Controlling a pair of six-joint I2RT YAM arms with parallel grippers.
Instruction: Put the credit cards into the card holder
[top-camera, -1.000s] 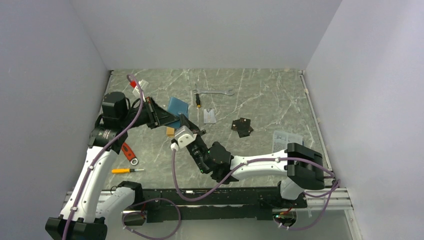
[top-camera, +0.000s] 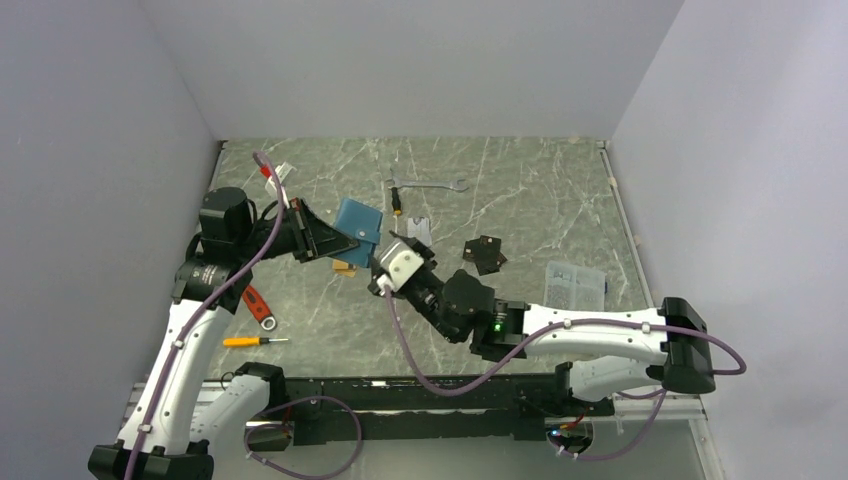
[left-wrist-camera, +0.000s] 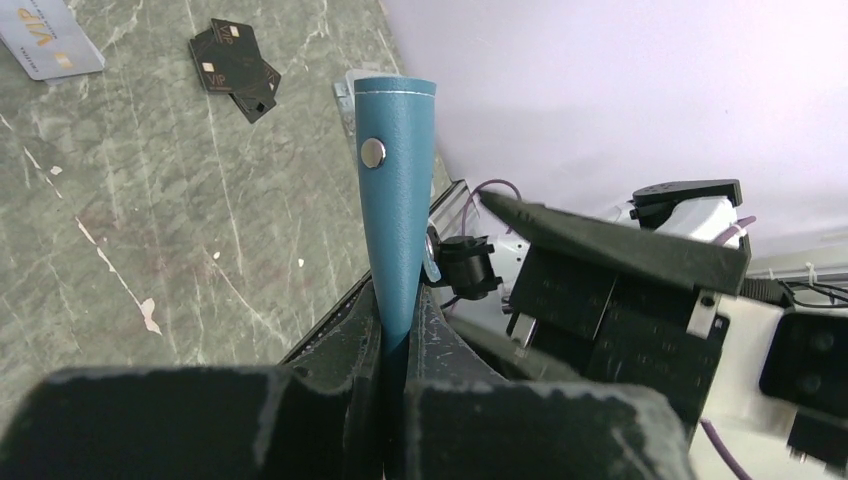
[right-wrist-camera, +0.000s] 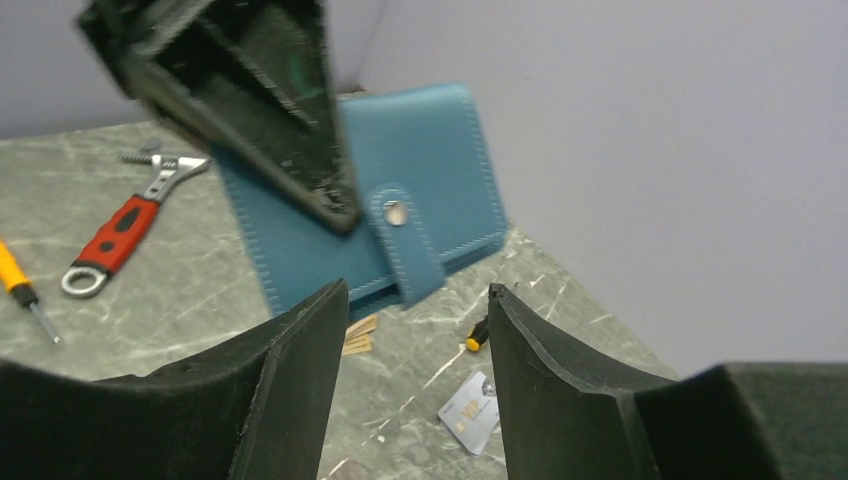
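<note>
A blue card holder (top-camera: 358, 232) hangs above the table, and my left gripper is shut on it. The holder (left-wrist-camera: 395, 215) appears edge-on in the left wrist view, with a round metal snap. Its strap (right-wrist-camera: 408, 245) lies over the front, facing my right gripper, which stands open just short of the holder with nothing between its fingers. Several black cards (top-camera: 485, 254) lie overlapped at centre right. A silver-white card (top-camera: 419, 230) rests near the middle, and gold cards (top-camera: 344, 267) lie below the holder.
A wrench (top-camera: 428, 185) and a black-handled screwdriver (top-camera: 396, 202) lie behind. The red adjustable wrench (top-camera: 258, 308) and yellow screwdriver (top-camera: 246, 341) are at front left. A clear plastic box (top-camera: 575, 287) sits at the right. Between it and the black cards, the table is free.
My right gripper has shifted right, away from the holder, and its arm has swung right. The left gripper and holder are nearly where they were a second ago.
</note>
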